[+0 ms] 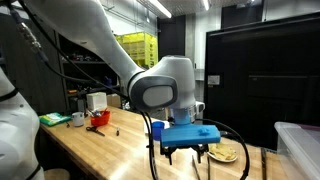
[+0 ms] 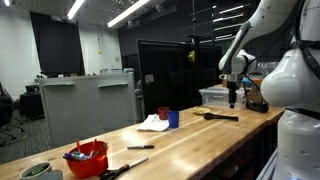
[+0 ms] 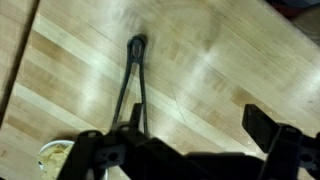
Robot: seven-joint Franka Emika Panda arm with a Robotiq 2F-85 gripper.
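My gripper stands open above the table, its fingers wide apart with nothing between them. In the wrist view, black tongs (image 3: 136, 62) lie on the wooden tabletop, ahead of the left finger, with their lower ends near that finger. A bowl (image 3: 48, 150) with pale yellow food shows at the lower left, partly hidden by the gripper. In exterior view 1 the same bowl (image 1: 224, 153) sits to the right of my blue-mounted gripper. Exterior view 2 shows the arm at the far right, above the table's far end.
A red bowl (image 2: 88, 160) with utensils stands at the table's other end. A red mug (image 2: 163, 113), a blue cup (image 2: 173, 119) and a white cloth (image 2: 153, 123) are mid-table. A clear bin (image 1: 298, 145) is at the right. Bare wood surrounds the tongs.
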